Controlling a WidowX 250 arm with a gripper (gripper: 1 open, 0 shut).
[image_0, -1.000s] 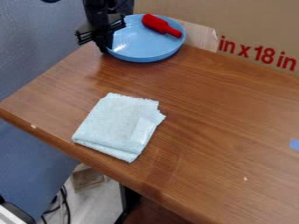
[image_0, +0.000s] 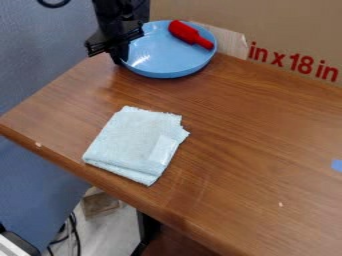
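Observation:
The black gripper (image_0: 115, 48) is at the left edge of a blue plate (image_0: 166, 57) at the back of the wooden table, its tips down by the rim; whether it is open or shut is unclear. A red object (image_0: 190, 34) lies on the plate's right side. A folded light cloth (image_0: 136, 144) lies toward the front left of the table.
A cardboard panel (image_0: 281, 30) with red lettering stands behind the table. The right part of the tabletop (image_0: 267, 160) is mostly clear, with a small blue patch (image_0: 337, 164) at its right edge. The table's left edge drops to the floor.
The gripper and the blue plate with the red object have shifted slightly forward, down in the view. The cloth has not moved.

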